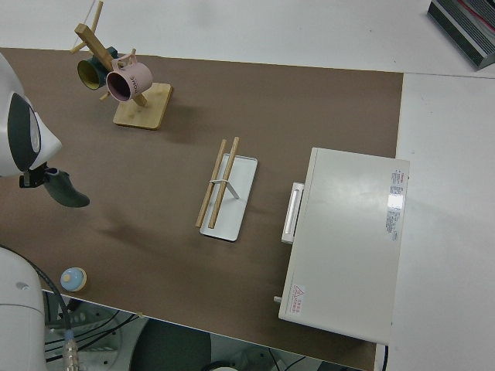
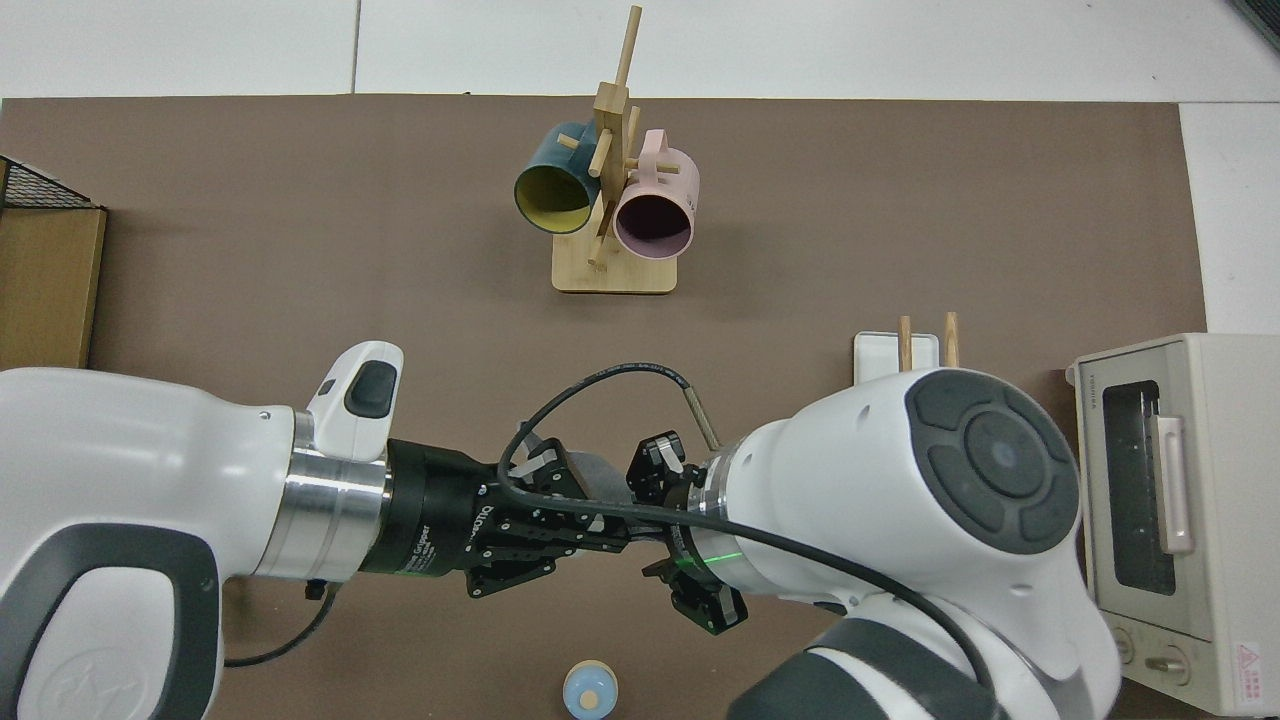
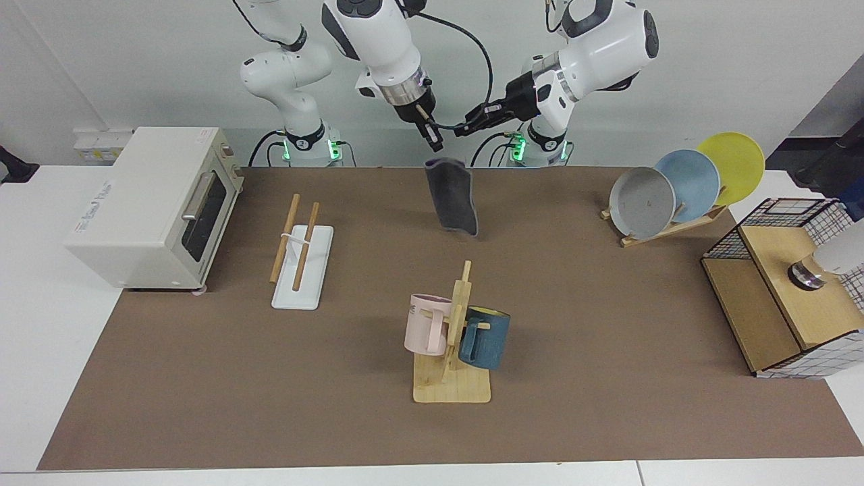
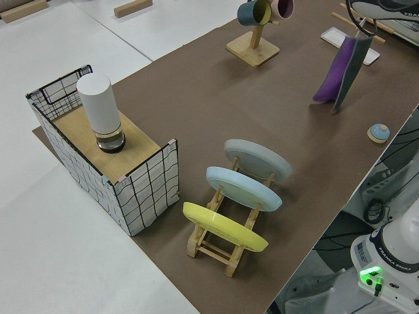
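My two grippers meet at the centre over the brown mat. In the top view, the left-side black gripper (image 2: 540, 516) and the right-side one (image 2: 690, 528) overlap, largely hidden by housings and a cable. A dark grey sock-like cloth (image 3: 449, 194) hangs beneath them in the left view; in the right view it shows a purple piece (image 4: 334, 75) beside the grey. Which gripper holds it, and how the fingers stand, I cannot tell.
A mug tree with two mugs (image 3: 429, 324), a white rack with two sticks (image 3: 301, 291), a white oven (image 3: 146, 202), plates on a wooden rack (image 4: 226, 229), a wire-sided shelf (image 4: 134, 157) and a small blue round object (image 2: 589, 691) surround the clear middle.
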